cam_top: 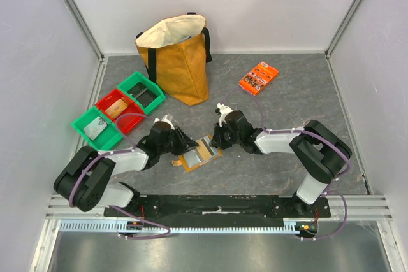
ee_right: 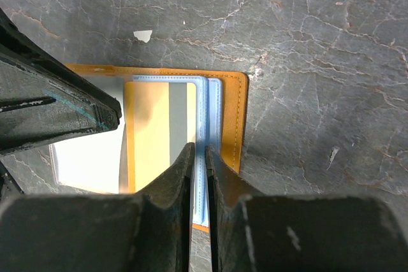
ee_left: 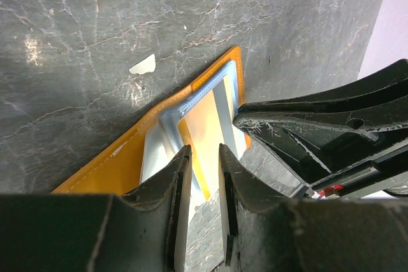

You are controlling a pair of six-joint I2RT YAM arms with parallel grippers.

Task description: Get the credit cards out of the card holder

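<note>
The orange card holder (cam_top: 189, 166) lies unfolded on the grey table, with clear, blue-edged sleeves. Within it show a tan card with a grey stripe (ee_right: 155, 125) and a white card (ee_right: 89, 151). My left gripper hovers at the white-card side, narrowly open, a gap showing between its fingers. At the opposite edge, my right gripper is open by a small gap, and its fingertips straddle the blue sleeve edge (ee_right: 203, 113); whether they touch it I cannot tell. Both sets of fingertips are partly hidden from above.
Green and red trays (cam_top: 105, 133) stand at the left; one compartment holds a white item (cam_top: 95, 128). A tan bag (cam_top: 180, 68) is at the back, and an orange packet (cam_top: 259, 78) lies at the back right. The right side of the table is otherwise clear.
</note>
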